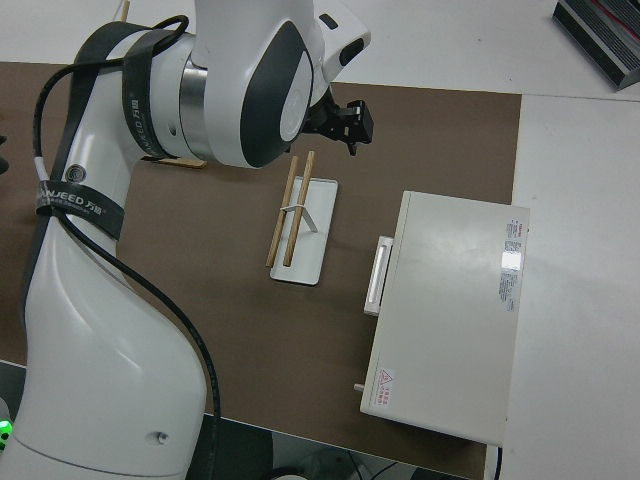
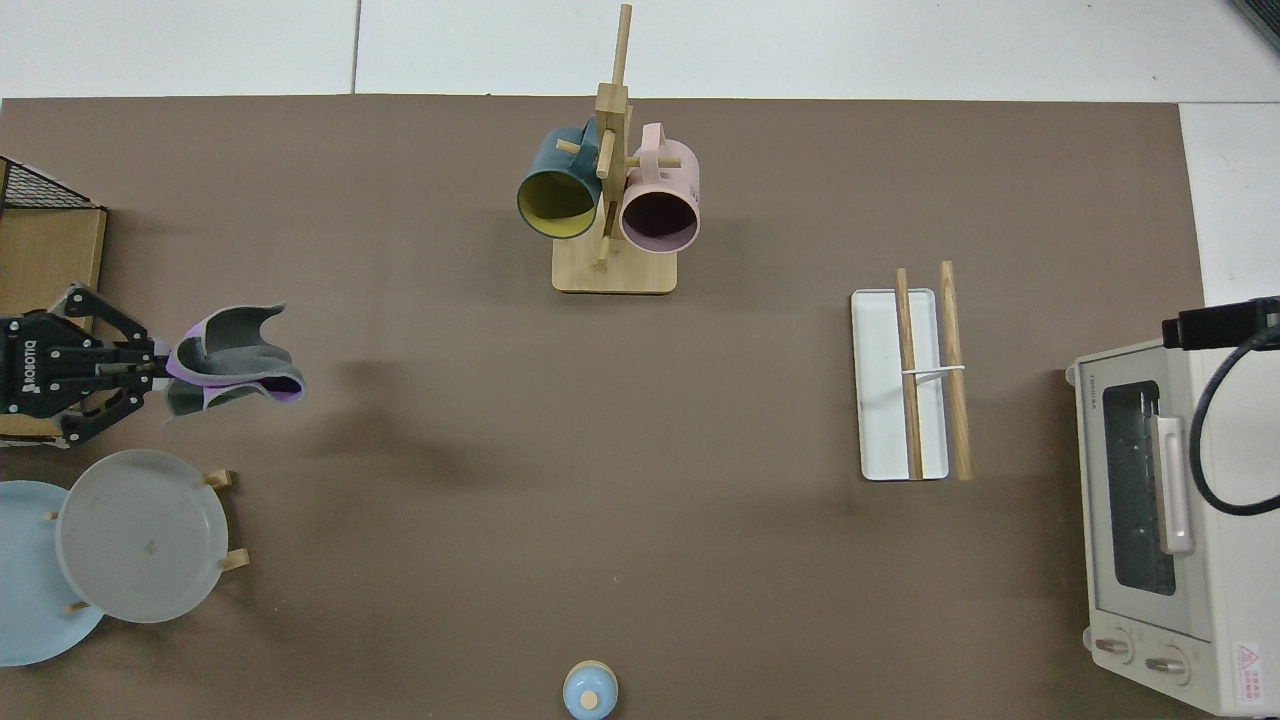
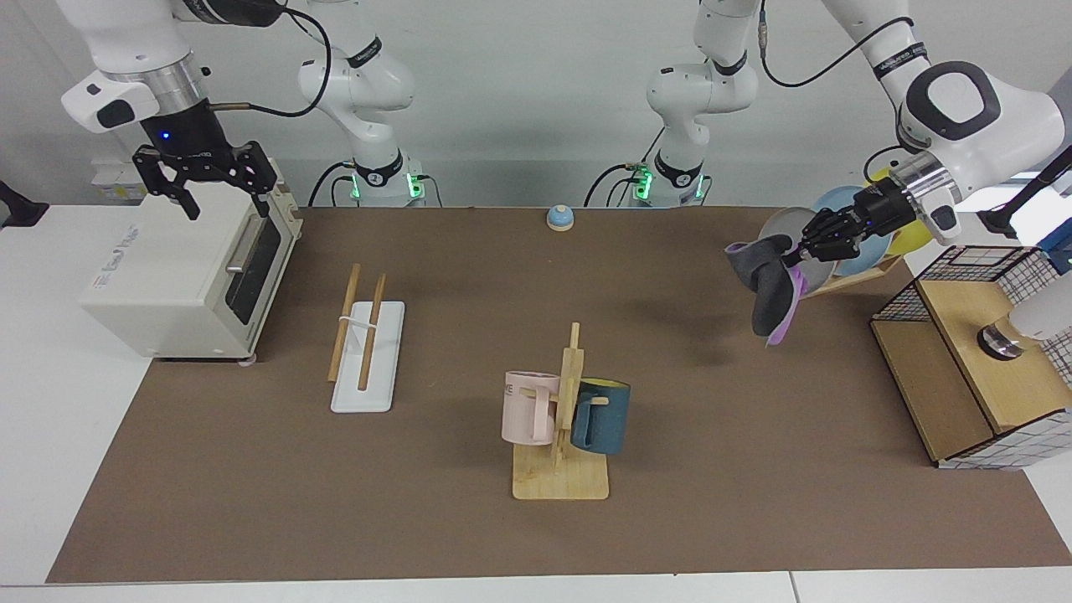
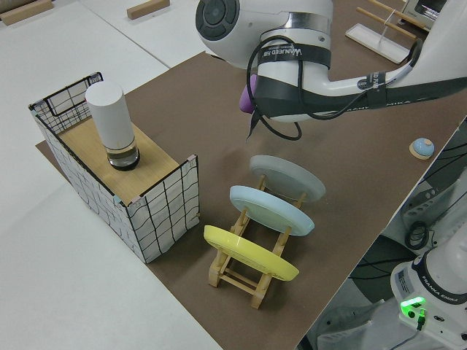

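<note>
A grey and purple curled cloth-like piece hangs at the tip of one black gripper at the left of the top view, above the mat beside the plate rack; the left view shows it dangling. Whether the fingers are closed on it is hard to tell. The other black gripper sits above the white toaster oven; whether it is open or shut is unclear. A wooden mug tree holds a teal mug and a pink mug.
Plates stand in a rack at lower left, beside a wire-and-wood shelf. A white board with two wooden rods lies right of centre. A small blue object sits at the front. The mat's middle is clear.
</note>
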